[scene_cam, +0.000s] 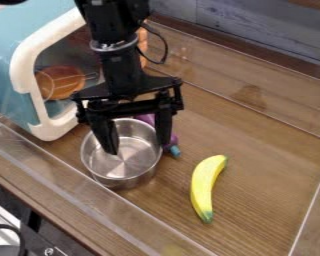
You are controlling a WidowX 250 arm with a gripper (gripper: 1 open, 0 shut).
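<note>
My black gripper (pixel 136 128) is open above a steel bowl (pixel 120 172), its fingers spread with nothing held between them. A yellow banana (pixel 207 186) lies on the wooden table (pixel 256 160) to the right of the bowl. A purple object (pixel 170 143) lies behind the bowl's right side, partly hidden by the gripper.
A light blue toy appliance (pixel 19 62) with a white frame and a round orange item inside stands at the back left. A wall runs along the back. The table's right side is clear.
</note>
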